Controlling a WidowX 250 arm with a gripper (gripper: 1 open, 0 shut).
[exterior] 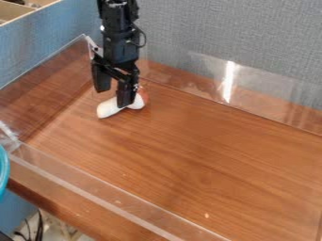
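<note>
My gripper (113,83) hangs from the top of the camera view, its dark fingers parted over a small white elongated object (111,108) with a red part at its far end. The object lies on the wooden surface at the upper left, slanting from lower left to upper right, partly hidden behind a finger. Nothing shows held between the fingers.
Clear walls edge the wooden surface (189,169), with grey padded panels behind. A cyan rim (4,169) shows at the left edge, and a wooden box (15,11) at the top left. The middle and right are bare.
</note>
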